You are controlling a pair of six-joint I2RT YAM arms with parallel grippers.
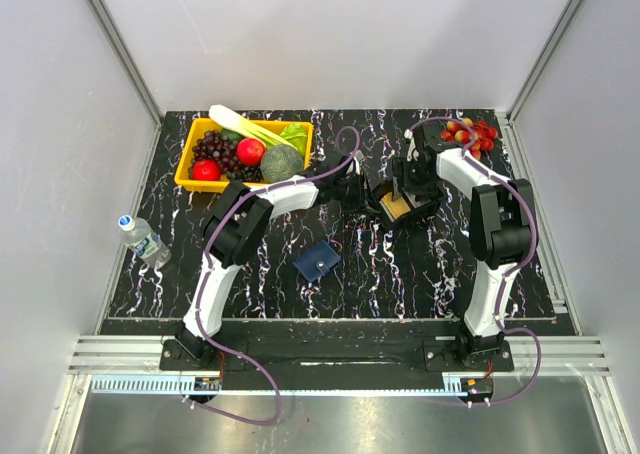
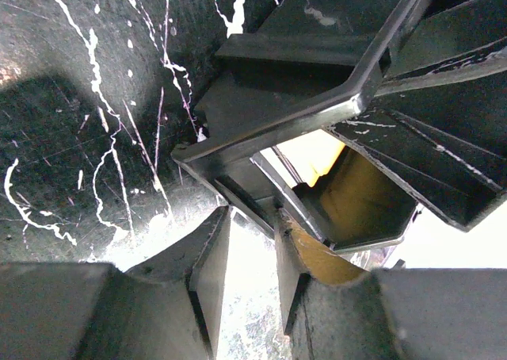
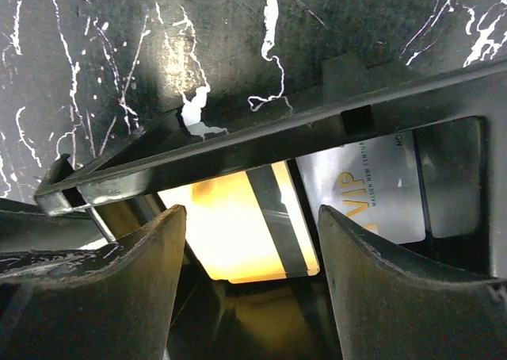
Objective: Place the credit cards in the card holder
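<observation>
The black card holder [image 1: 420, 214] lies right of centre, tilted under both grippers. Inside it, in the right wrist view, are a yellow card [image 3: 230, 221] with a dark stripe and a grey VIP card [image 3: 364, 185]. My left gripper [image 1: 362, 196] is shut on the holder's left rim [image 2: 261, 122]. My right gripper stands open over the yellow card, its fingers apart at either side of it. Whether either finger touches the card I cannot tell.
A yellow basket [image 1: 186, 164] of fruit and vegetables is at the back left, red-orange fruit [image 1: 472, 134] at the back right. A blue pouch [image 1: 316, 262] lies front centre, a bottle [image 1: 145, 242] at the left edge.
</observation>
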